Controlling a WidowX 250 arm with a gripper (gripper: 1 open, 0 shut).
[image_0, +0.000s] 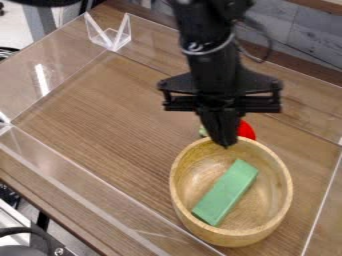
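The black arm reaches down from the top of the view to my gripper, which hangs above the back of a round tan bowl. A green rectangular block lies tilted inside the bowl. Just behind the bowl, a red object and a small light-green piece show, partly hidden by the gripper. The fingertips are blurred and the space between them is hard to make out; I see nothing clearly held.
A wooden table fills the view, with open room to the left. A clear plastic item sits at the back left. A raised wooden edge runs along the back right.
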